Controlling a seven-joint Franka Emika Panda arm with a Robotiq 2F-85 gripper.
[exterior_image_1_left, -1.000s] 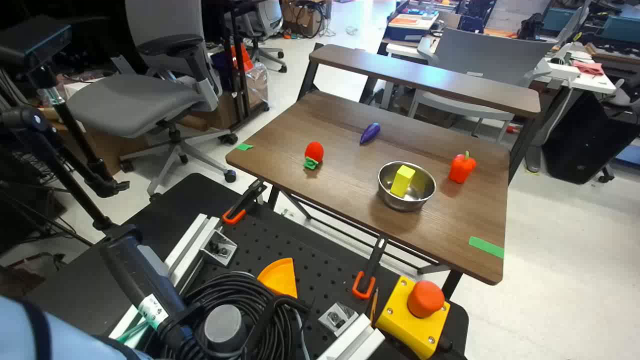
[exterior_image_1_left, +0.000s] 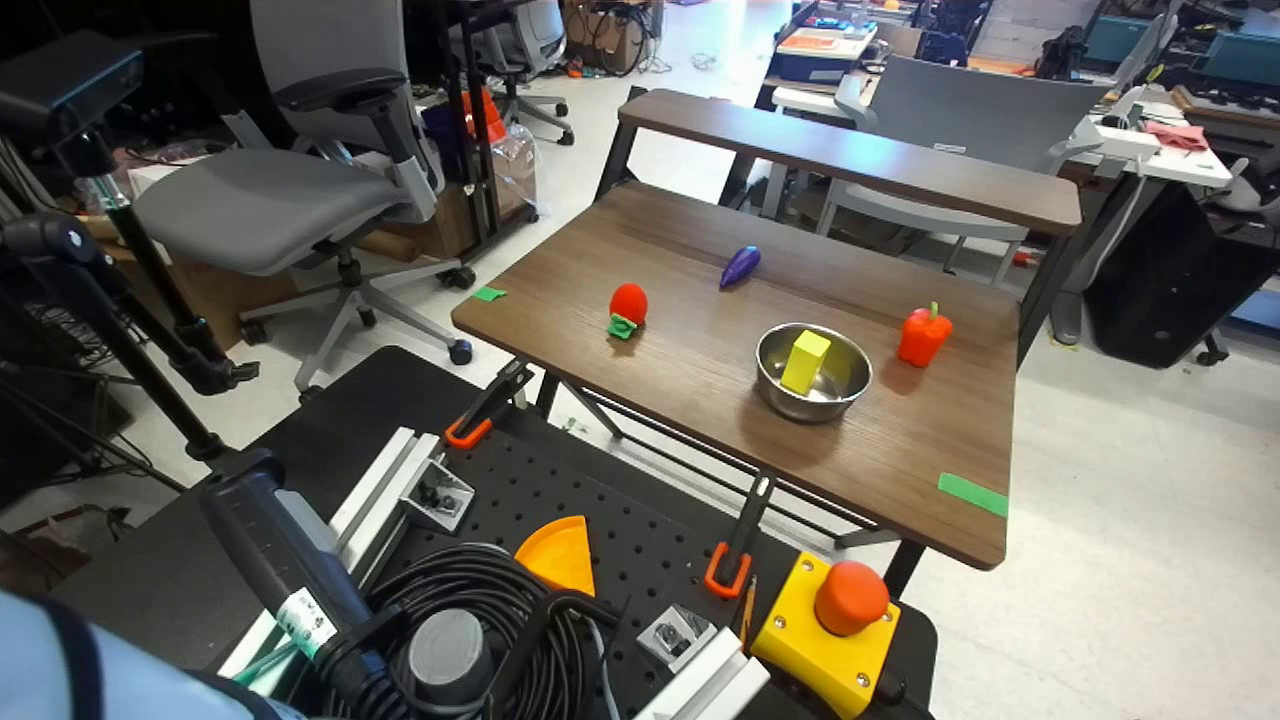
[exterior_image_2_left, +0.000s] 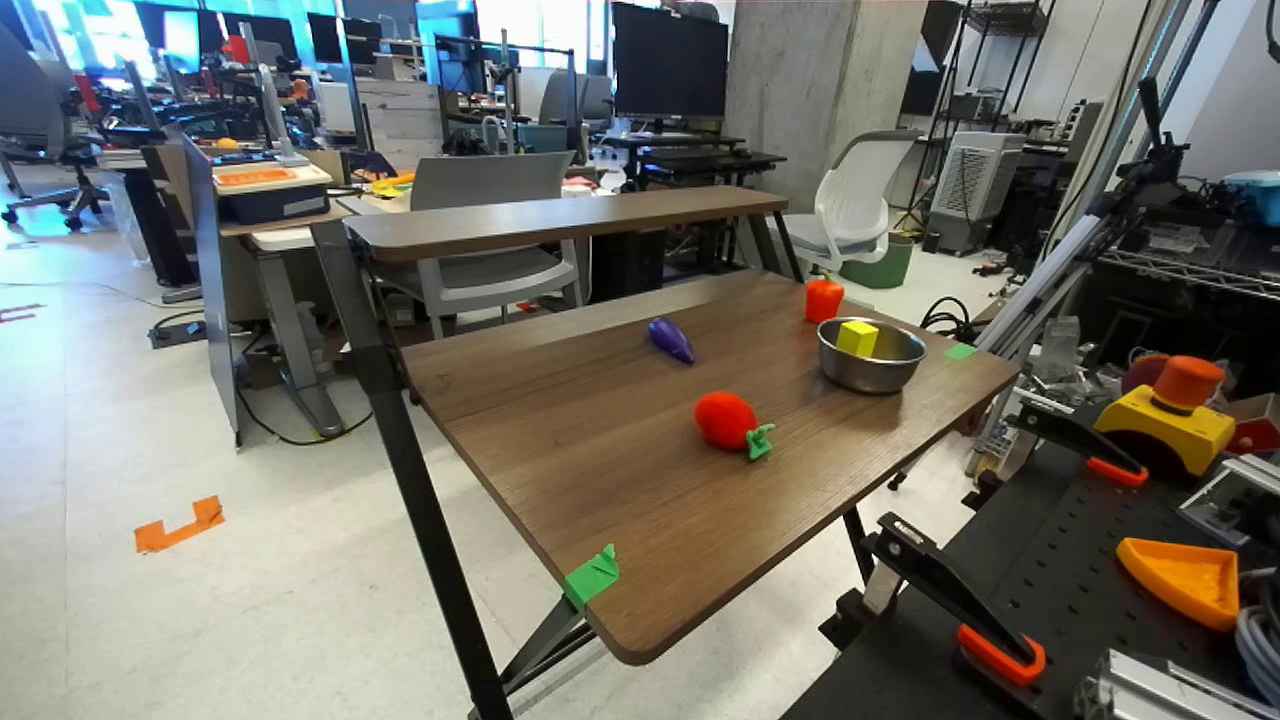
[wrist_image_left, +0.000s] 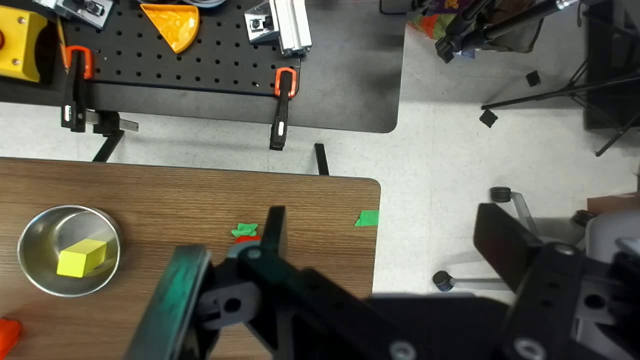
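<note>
In the wrist view my gripper is spread wide, with floor and table edge visible between its fingers and nothing held. A steel bowl (exterior_image_1_left: 775, 382) stands on the brown table with a yellow block (exterior_image_1_left: 804, 362) tilted inside it. To the bowl's right is a red pepper (exterior_image_1_left: 923, 337). A purple eggplant (exterior_image_1_left: 740, 266) lies toward the back. Left of these rests a red vegetable with a green stem (exterior_image_1_left: 629, 307); in the wrist view a dark finger (wrist_image_left: 275, 231) hides most of it. Neither exterior view includes the gripper.
A raised shelf (exterior_image_1_left: 840, 154) runs along the table's back edge. Green tape (exterior_image_1_left: 973, 493) marks the front right corner. Across a gap in front is a black pegboard bench with clamps, an orange wedge (exterior_image_1_left: 560, 556) and a yellow box with a red button (exterior_image_1_left: 829, 629).
</note>
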